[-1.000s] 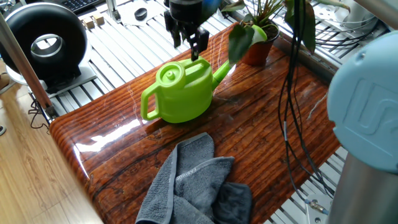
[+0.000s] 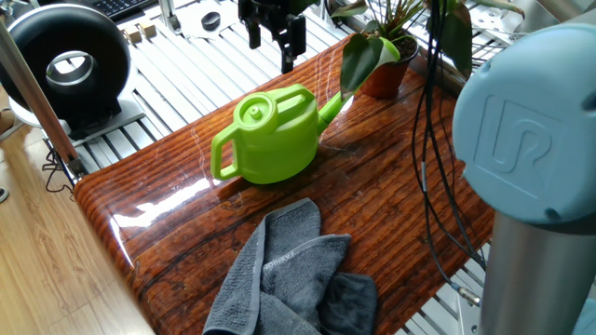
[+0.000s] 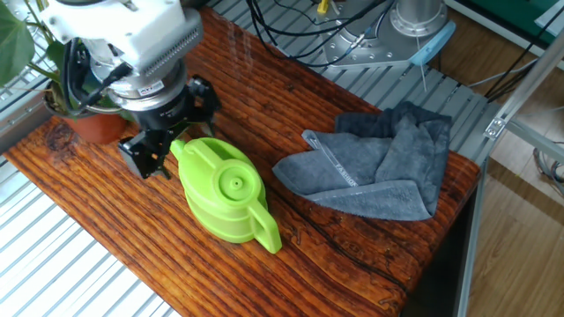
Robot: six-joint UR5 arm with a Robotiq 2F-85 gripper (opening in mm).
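A bright green watering can (image 2: pixel 275 140) stands upright on the glossy brown wooden table (image 2: pixel 154 247). Its spout points toward the potted plant (image 2: pixel 384 79), and its loop handle faces the opposite way. My gripper (image 2: pixel 271 56) is above and behind the can in exterior view 1, fingers apart and nothing between them. From the other side, in exterior view 2, the open gripper (image 3: pixel 176 132) appears over the spout end of the can (image 3: pixel 220 189), and the fingers partly overlap that end. I see no contact with the can.
A crumpled grey towel (image 3: pixel 374 167) covers part of the table beside the can. The plant's leaves (image 2: pixel 361 63) reach over the spout. Black cables (image 2: pixel 428 140) hang near the arm. Bare wood lies on the handle side of the can.
In exterior view 1 my gripper has risen away from the can, drifting slightly left. The blue arm joint has shifted left. Can, towel and plant stay where they were.
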